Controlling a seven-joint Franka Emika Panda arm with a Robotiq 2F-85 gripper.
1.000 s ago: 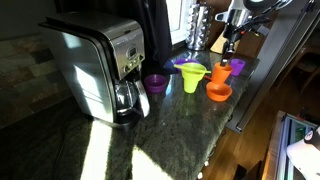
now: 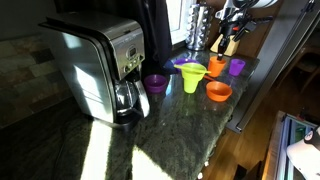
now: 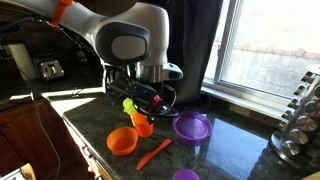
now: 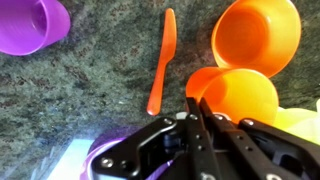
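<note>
An orange cup [image 4: 245, 95] sits right at my fingertips in the wrist view, tilted so its mouth shows. My gripper is shut on its near rim. In exterior view 1 the orange cup [image 2: 215, 68] hangs below the gripper [image 2: 220, 54], near the far end of the counter. Exterior view 2 shows the cup [image 3: 143, 127] under the gripper [image 3: 152, 108], partly hidden by the arm. Whether its base touches the counter cannot be told.
An orange bowl [image 2: 218, 91] lies close by, as does a yellow-green cup [image 2: 190, 80]. An orange knife [image 4: 163, 62] lies on the counter between the orange cup and a purple cup [image 4: 32, 24]. A purple plate [image 3: 193, 126] is near the window. A coffee maker [image 2: 112, 70] stands farther off.
The arm has moved only slightly in exterior view 1. The orange cup has risen and shifted slightly left, still beneath the gripper. The other dishes look unmoved.
</note>
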